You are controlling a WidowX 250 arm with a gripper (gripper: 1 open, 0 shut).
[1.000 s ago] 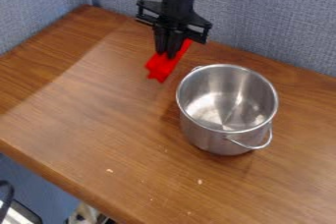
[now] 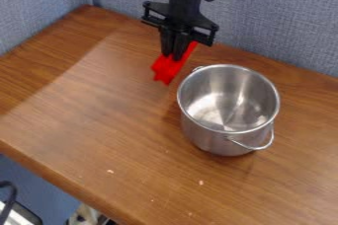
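My black gripper [image 2: 177, 41] reaches down at the upper middle of the view, over the back of the table. Its fingertips are at a red block [image 2: 169, 65], which stands tilted behind and left of a steel pot [image 2: 227, 130]. Whether the fingers are closed on the block or only around it is unclear.
The wooden table [image 2: 86, 101] is clear to the left and in front. Grey padded walls [image 2: 275, 22] bound the back and left. The pot takes up the right middle. The table's near left edge drops to the floor at the lower left.
The gripper and red block differ very little from a second ago, with only a slight shift in their position. The pot stays in place.
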